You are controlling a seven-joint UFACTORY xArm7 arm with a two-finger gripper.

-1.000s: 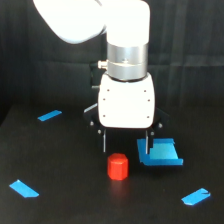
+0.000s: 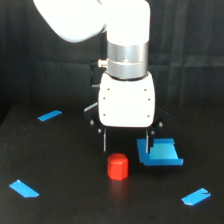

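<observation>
A small red cylinder (image 2: pixel 118 166) stands on the black table. To its right is a blue square piece (image 2: pixel 160 152), partly hidden behind the arm's hand. My gripper (image 2: pixel 126 144) shows above and slightly behind the red cylinder in the picture, its two dark fingers (image 2: pixel 104 142) spread wide apart. Nothing shows between them, and the cylinder is not held. How high the fingers are above the table is hard to judge.
Blue tape strips mark the table at the back left (image 2: pixel 50 115), front left (image 2: pixel 24 188) and front right (image 2: pixel 195 197). A dark curtain (image 2: pixel 40 60) hangs behind. Around the cylinder, the front and left of the table are clear.
</observation>
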